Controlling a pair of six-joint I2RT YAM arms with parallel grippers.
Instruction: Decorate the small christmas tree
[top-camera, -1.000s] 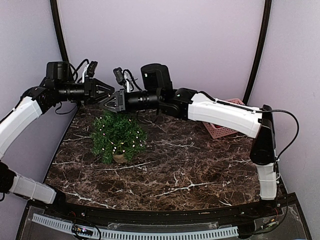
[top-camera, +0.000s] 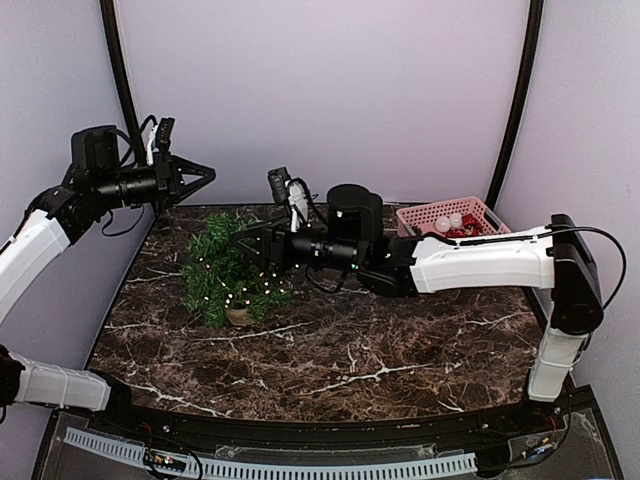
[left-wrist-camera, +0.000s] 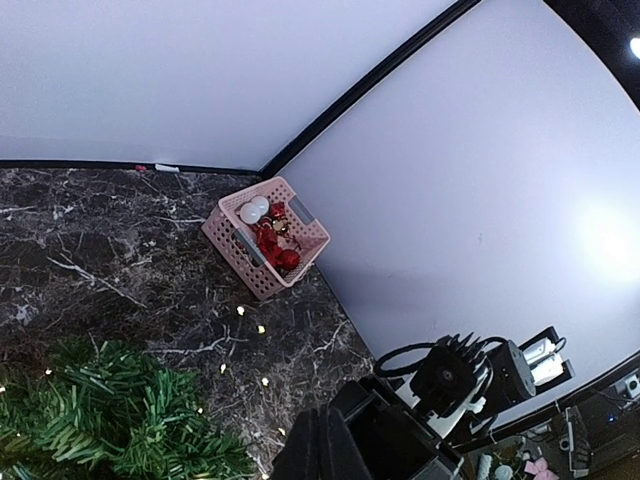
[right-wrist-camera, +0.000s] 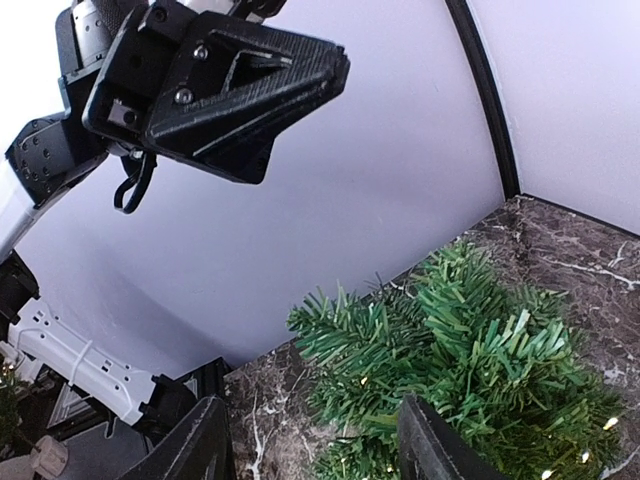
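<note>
The small green Christmas tree (top-camera: 215, 270) stands at the left of the dark marble table, a string of lights (top-camera: 235, 298) glowing across its front. Several of its bulbs (left-wrist-camera: 261, 328) show beside the tree in the left wrist view; what holds up that stretch cannot be made out. My left gripper (top-camera: 210, 173) hangs above and left of the treetop, shut with nothing between its fingers. Lower and nearer the tree is my right gripper, open; its fingers (right-wrist-camera: 430, 445) stand apart, with no wire visible between them. The right arm partly covers the tree from above.
At the back right corner stands a pink basket (left-wrist-camera: 240, 265) with white balls (left-wrist-camera: 250, 212) and red ornaments (left-wrist-camera: 268, 240) inside. The right arm stretches across the table's back half. Its front and middle surface (top-camera: 400, 370) is bare.
The left arm has shifted slightly left and up, still shut.
</note>
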